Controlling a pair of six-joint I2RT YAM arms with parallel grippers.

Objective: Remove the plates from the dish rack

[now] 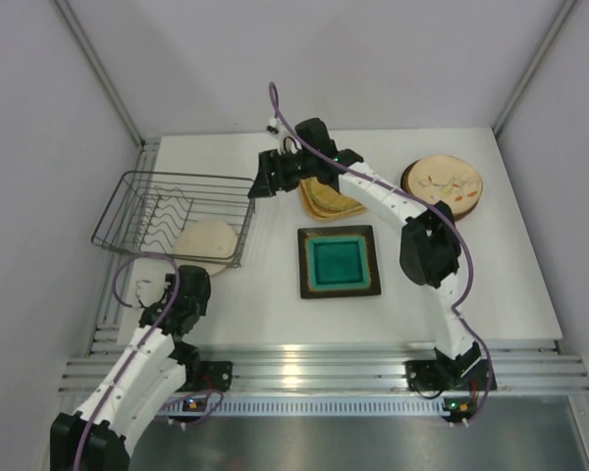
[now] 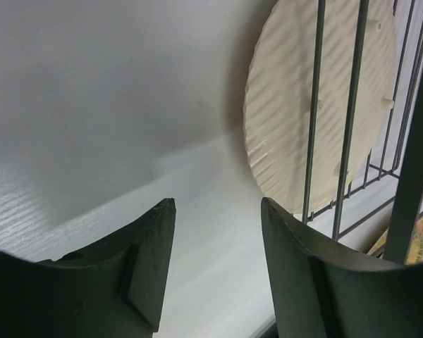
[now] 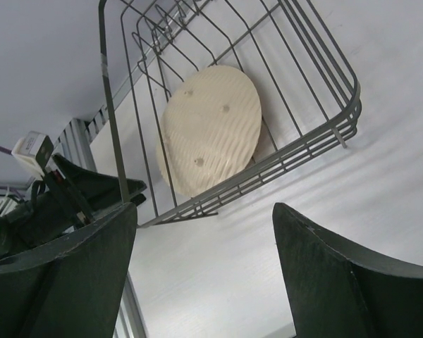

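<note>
A wire dish rack (image 1: 123, 211) stands at the left of the table, holding a pale cream plate (image 1: 206, 239), seen behind the rack's wires in the left wrist view (image 2: 282, 113). My left gripper (image 1: 191, 285) is just in front of the rack, its fingers apart with nothing between them, close to the wires and the plate's edge. My right gripper (image 1: 270, 177) is at the rack's back right corner, open and empty, looking onto the rack and plate in the right wrist view.
A square teal plate with dark rim (image 1: 338, 263) lies center right. Yellow plates (image 1: 324, 201) lie behind the right arm, and a stack of round plates (image 1: 442, 182) sits at the right. The front middle of the table is clear.
</note>
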